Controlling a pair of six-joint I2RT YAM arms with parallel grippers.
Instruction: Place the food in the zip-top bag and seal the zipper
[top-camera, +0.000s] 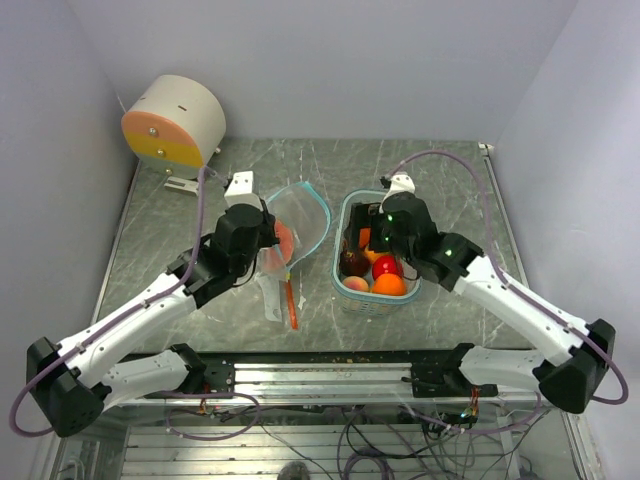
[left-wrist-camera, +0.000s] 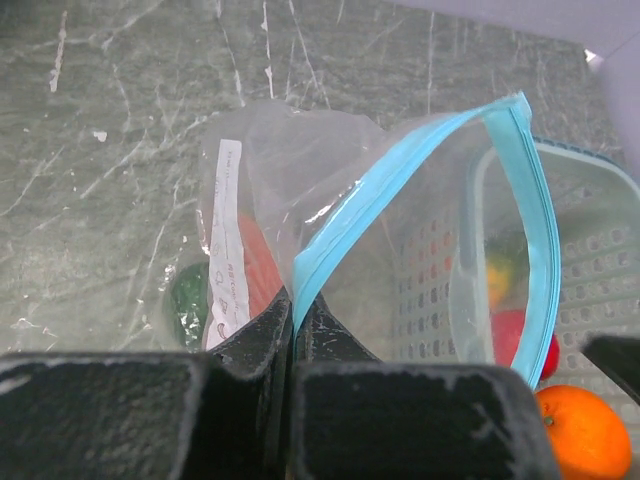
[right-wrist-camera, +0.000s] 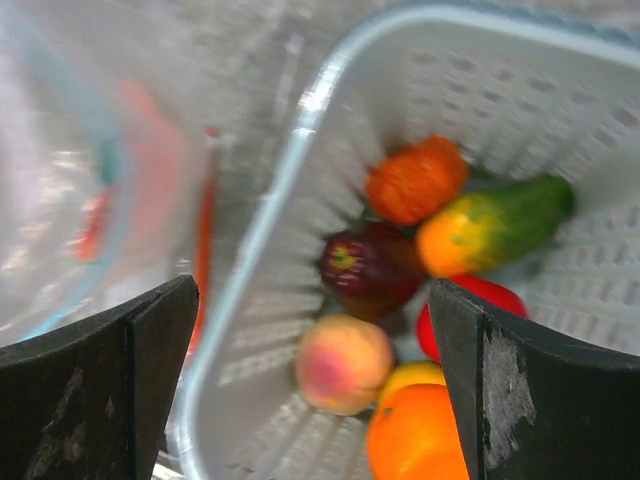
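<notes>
A clear zip top bag (left-wrist-camera: 260, 150) with a light blue zipper (left-wrist-camera: 375, 190) stands with its mouth wide apart. My left gripper is shut on one edge of that mouth. Inside the bag show something orange-red (left-wrist-camera: 258, 265) and a dark green item (left-wrist-camera: 190, 300), both partly hidden by film and a white label. To the right, my right gripper (top-camera: 372, 222) is open over the basket (top-camera: 340, 230), nothing between its fingers. Below it in the basket lie a peach (right-wrist-camera: 343, 362), an orange (right-wrist-camera: 415, 435), a dark purple fruit (right-wrist-camera: 370, 268) and several other foods.
An orange stick-like item (top-camera: 291, 303) lies on the table in front of the bag, beside a white strip. At the back left stands a cream drum-shaped object (top-camera: 180, 118). The right side of the table is otherwise clear.
</notes>
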